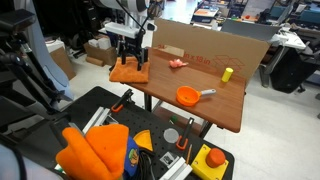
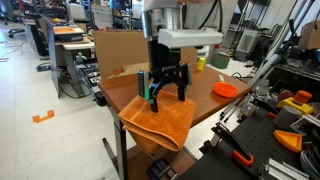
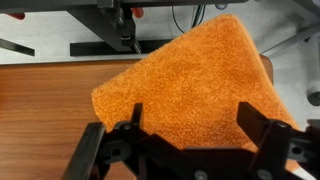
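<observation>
An orange cloth (image 1: 130, 73) lies at the left end of the wooden table, and in exterior view 2 the cloth (image 2: 160, 122) drapes down over the edge. My gripper is open above it, its black fingers (image 3: 128, 137) set wide apart. From the side, the gripper (image 2: 167, 94) points downward at the cloth's upper part; whether the tips touch it, I cannot tell. Cloth fills the space seen between and beyond the fingers in the wrist view, lying fairly flat with soft wrinkles.
An orange bowl (image 1: 187, 96), a yellow object (image 1: 227, 74) and a small pink item (image 1: 178, 63) share the wooden table (image 1: 228, 108). Cardboard panels (image 1: 215, 46) stand along its far side. Bare wood lies between the cloth and the bowl.
</observation>
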